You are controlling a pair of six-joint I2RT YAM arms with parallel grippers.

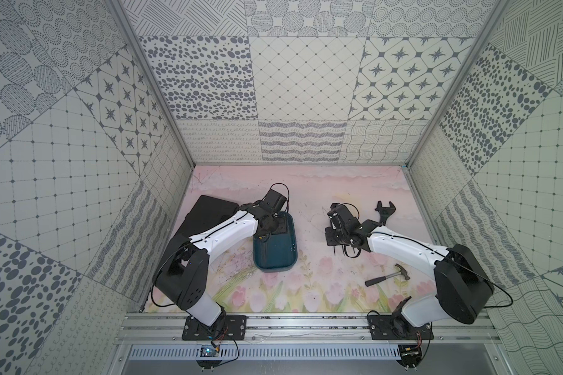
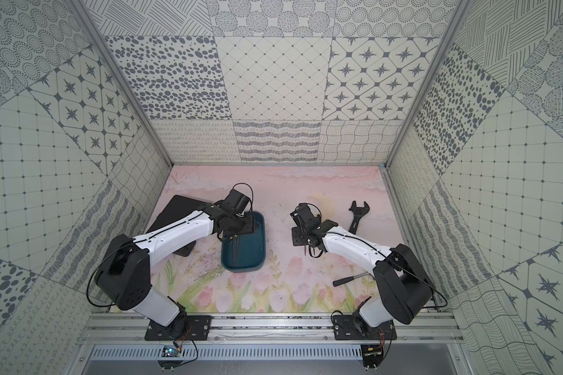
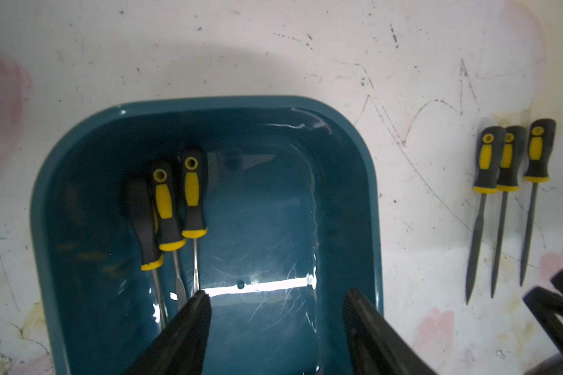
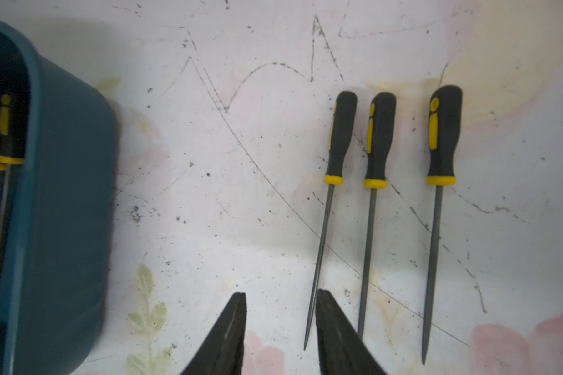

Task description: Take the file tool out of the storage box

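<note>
Three black-and-yellow file tools (image 3: 164, 201) lie side by side along the left wall inside the blue storage box (image 3: 372, 206). My left gripper hangs above the box, open, nothing between its fingers; the nearer fingertip hides part of the file shanks. Three more files (image 4: 339, 134) lie in a row on the table to the right of the box, handles away from me. Over the tip of the leftmost one, my right gripper stands open above the table, holding nothing. From the top views the arms mostly hide both groups of files.
A black lid (image 1: 209, 215) lies left of the box. To the right are a hammer (image 1: 388, 275) and a black wrench (image 1: 386, 211). Bare patterned table lies between the box and the loose files.
</note>
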